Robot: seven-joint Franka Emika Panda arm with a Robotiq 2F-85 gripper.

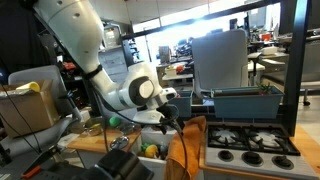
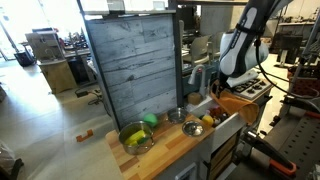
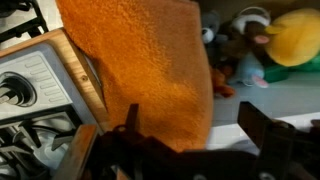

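Observation:
An orange cloth (image 1: 184, 150) drapes over the counter edge between the sink and the stove in exterior view 1. Below the camera in the wrist view, the same cloth (image 3: 155, 65) fills the middle. My gripper stands open, its dark fingers (image 3: 265, 135) set wide apart with nothing gripped. In exterior view 1 the gripper is hard to make out, close to the sink and the cloth. Beside the cloth, the white sink (image 3: 285, 106) holds several soft toys, among them a yellow one (image 3: 295, 38).
A gas stove (image 1: 255, 145) adjoins the cloth on the right. Behind it stands a blue planter (image 1: 248, 105). Pots (image 2: 137, 138) and a green item (image 2: 151, 120) sit on the wooden counter (image 2: 160, 158) left of the sink.

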